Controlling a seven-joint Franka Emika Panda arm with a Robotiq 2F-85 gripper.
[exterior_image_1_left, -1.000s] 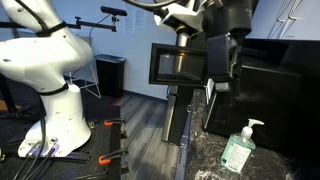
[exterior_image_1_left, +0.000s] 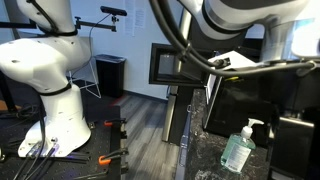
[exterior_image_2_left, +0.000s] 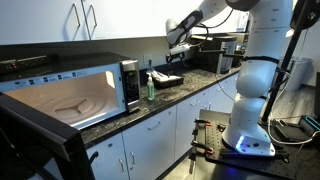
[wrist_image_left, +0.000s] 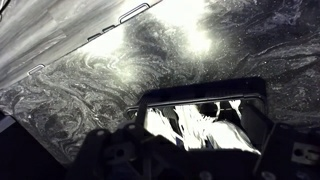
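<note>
In the wrist view my gripper stands open, its dark fingers spread at the bottom of the picture. Between and just beyond them is a black-rimmed rectangular object (wrist_image_left: 205, 97) with bright glare inside; what it is cannot be made out. Under it runs a dark marbled counter (wrist_image_left: 60, 100). My grey arm (exterior_image_1_left: 245, 18) crosses the top of exterior view 1, and its dark lower end (exterior_image_1_left: 290, 148) hangs at the right, right of a clear pump bottle (exterior_image_1_left: 238, 150) with pale green liquid. Whether gripper and bottle are level in depth cannot be told.
A microwave (exterior_image_2_left: 85, 95) with its door (exterior_image_2_left: 50, 140) wide open stands on the counter, the bottle beside it farther along. White upper cabinets (exterior_image_2_left: 160, 30) hang above. A dark tray or rack (exterior_image_2_left: 172, 78) with items sits toward the far end of the counter.
My arm has swung to the right across exterior view 1 and its dark end has come lower, past the bottle. The bottle has not moved.
</note>
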